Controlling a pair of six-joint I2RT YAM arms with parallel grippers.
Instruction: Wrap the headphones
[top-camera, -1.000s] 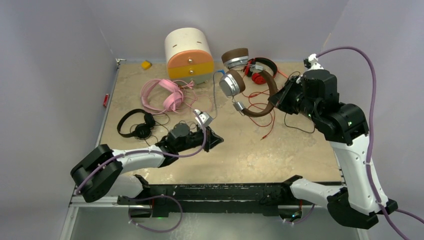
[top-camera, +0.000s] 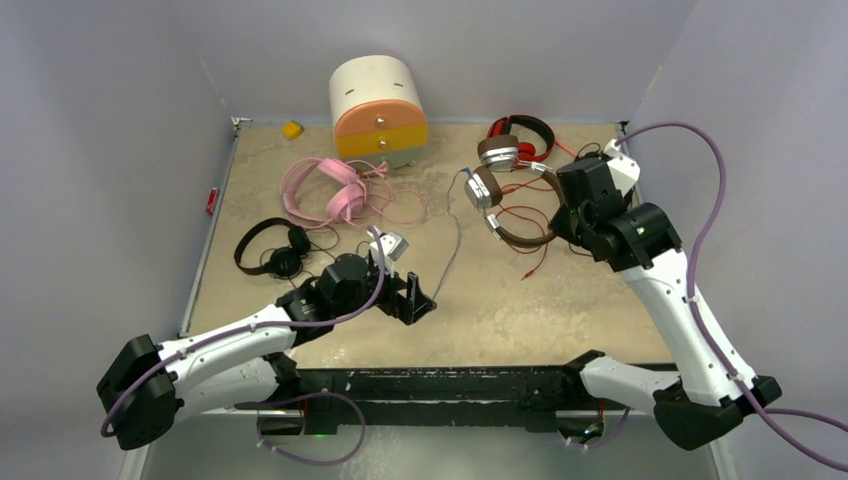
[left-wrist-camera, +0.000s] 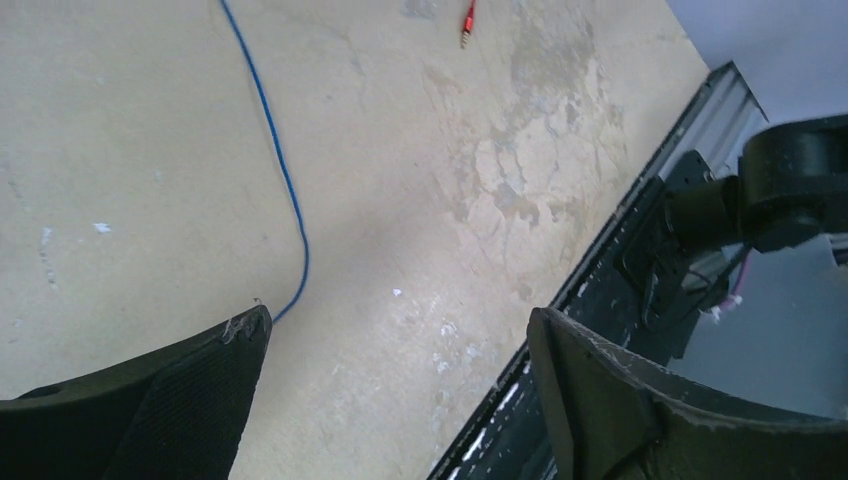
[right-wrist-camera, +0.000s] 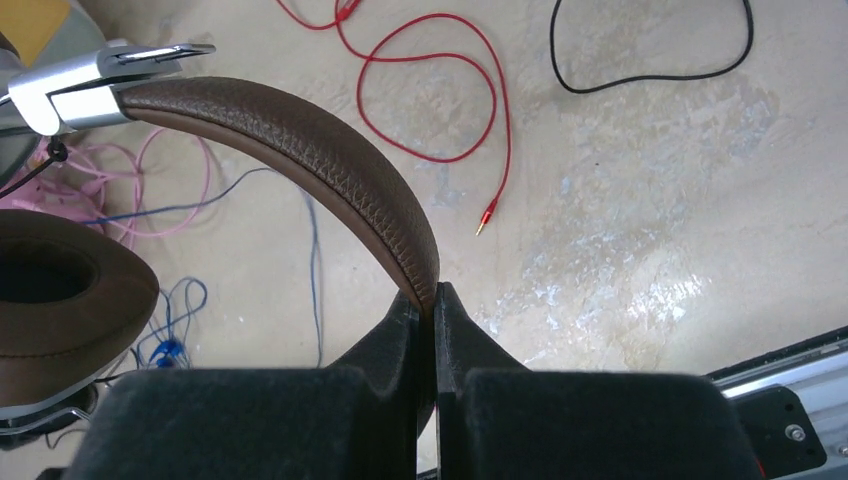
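Note:
Brown-and-silver headphones (top-camera: 483, 186) are held up over the mat at right by my right gripper, shut on their leather headband (right-wrist-camera: 300, 150); one brown ear cushion (right-wrist-camera: 60, 290) shows at the left of the right wrist view. A thin blue cable (left-wrist-camera: 280, 150) runs down from them across the mat toward my left gripper (top-camera: 415, 300). That gripper is open low over the front middle, the cable passing behind its left finger in the left wrist view, with nothing clearly held.
Pink headphones (top-camera: 343, 200), black headphones (top-camera: 283, 262) and red-black headphones (top-camera: 530, 128) lie on the mat (top-camera: 500, 330). A drawer box (top-camera: 378, 110) stands at the back, a yellow block (top-camera: 292, 130) beside it. The front right is clear.
My left gripper has opened and shifted slightly left. The headphones in my right gripper moved lower, nearer the mat.

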